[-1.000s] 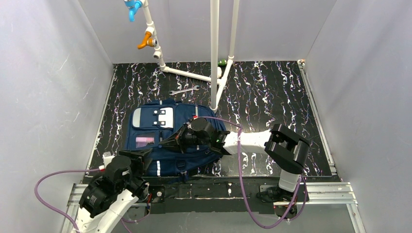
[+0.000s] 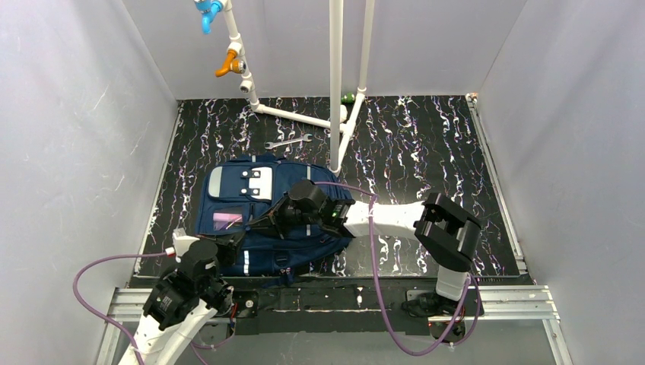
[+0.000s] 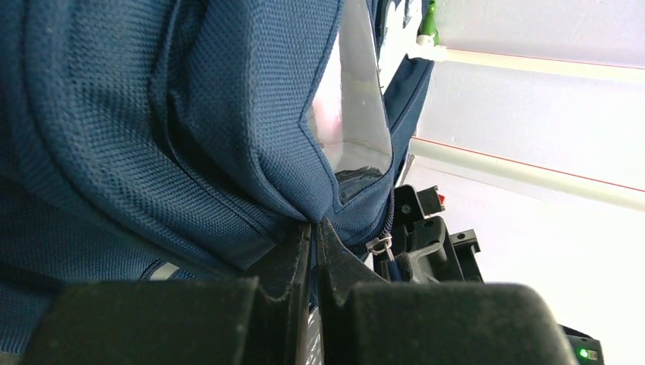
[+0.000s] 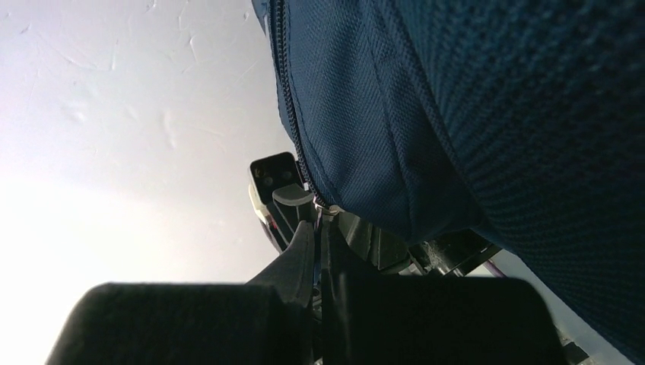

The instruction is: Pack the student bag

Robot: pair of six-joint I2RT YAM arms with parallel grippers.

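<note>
A dark blue student bag (image 2: 293, 175) lies flat at the front left of the table. Through its clear window a pink item (image 2: 227, 218) shows, also visible in the left wrist view behind the clear panel (image 3: 357, 99). My right gripper is shut on a small metal zipper pull (image 4: 322, 205) at the end of the bag's zipper (image 4: 293, 114). Beside it, my left gripper is shut with its tips against the blue fabric edge; whether any cloth is pinched between them cannot be made out. In the top view both grippers nearly meet at the bag's front side.
A wrench (image 2: 289, 142) lies behind the bag. White pipes (image 2: 300, 118) with a blue valve (image 2: 207, 15) and an orange valve (image 2: 230, 64) stand at the back. The right side of the table (image 2: 426, 152) is clear.
The left gripper has come in from the left to the bag's edge near the right one. The right arm has shifted only slightly. Fabric around the clear window has moved a little.
</note>
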